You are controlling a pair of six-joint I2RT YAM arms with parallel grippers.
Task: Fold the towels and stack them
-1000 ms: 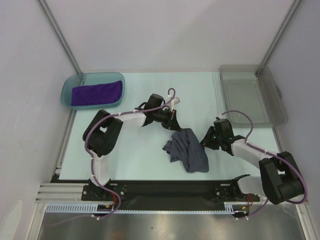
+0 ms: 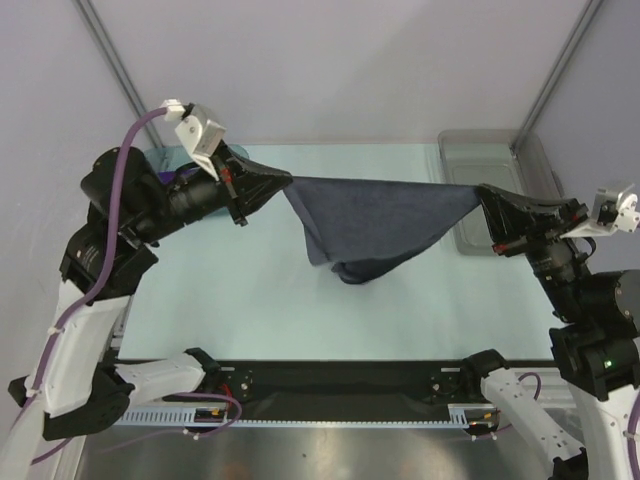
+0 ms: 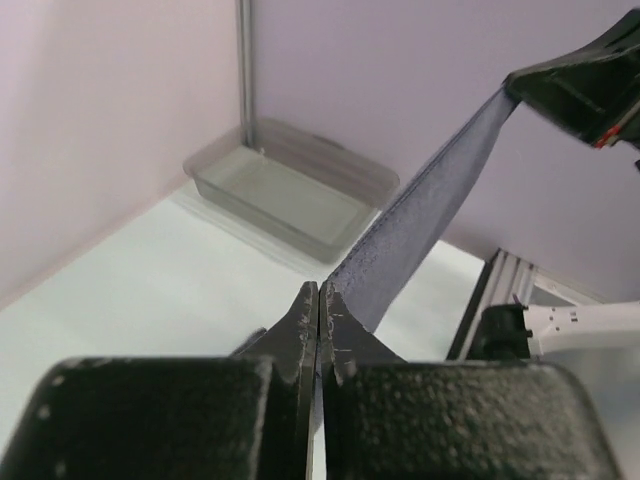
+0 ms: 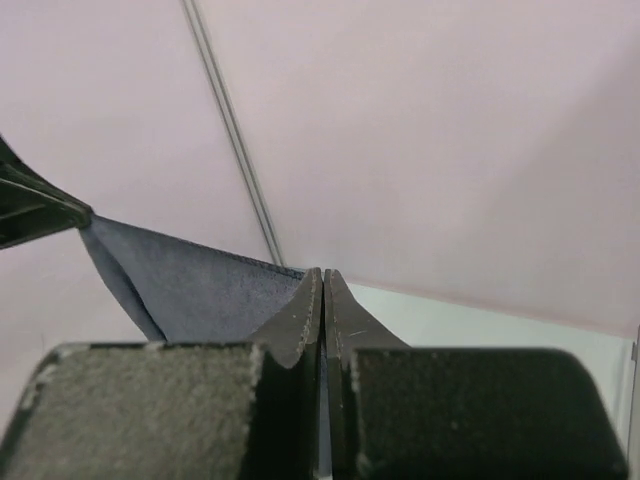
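A dark grey-blue towel hangs stretched in the air between my two grippers, its lower part drooping. My left gripper is shut on one upper corner, at the left; in the left wrist view its fingertips close on the towel's edge. My right gripper is shut on the other corner, at the right; in the right wrist view the towel runs from it to the left gripper. In the top view the left arm hides most of the teal bin at the back left.
An empty grey plastic tray stands at the back right, partly behind the right arm. The white work surface is bare below the towel. Walls close in the back and both sides.
Both grippers have risen toward the camera and moved apart, lifting the towel from a crumpled pile on the surface into a stretched span. The left arm moved left, the right one right.
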